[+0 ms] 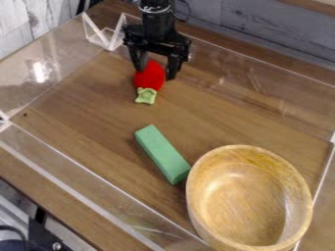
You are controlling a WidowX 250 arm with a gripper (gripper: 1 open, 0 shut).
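My black gripper [157, 61] is at the top centre, lowered over a red object [149, 76] with a light green top or leaf at its front end. Its dark fingers stand around the back of the red object; whether they touch it or how far they are apart is hard to tell at this size. A green block [163, 154] lies lower in the middle, and a large tan bowl [249, 225] sits at the bottom right.
The wooden tray floor [72, 127] is bare on the left and at the right behind the bowl. Clear walls edge the tray, with a small clear piece at the upper left near my gripper.
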